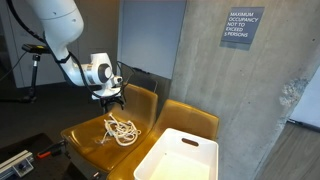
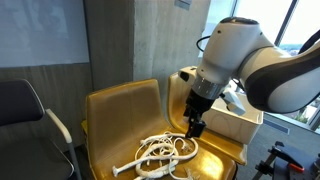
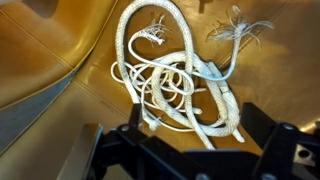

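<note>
A tangle of off-white rope (image 1: 122,131) lies on the seat of the left tan chair (image 1: 84,135). In the wrist view the rope (image 3: 126,60) shows as thick loops and thinner cords, with frayed ends at the top. My gripper (image 1: 112,103) hangs above the rope, pointing down. It stands open in the wrist view, its dark fingers (image 3: 127,143) wide apart at the lower edge. The rope lies below and ahead of them, and none of it appears gripped.
A white bin (image 1: 154,163) stands on the neighbouring tan chair to the right, its visible inside empty. Both chair backrests (image 1: 190,119) rise behind. A dark chair (image 2: 35,125) stands off to one side in exterior view 2.
</note>
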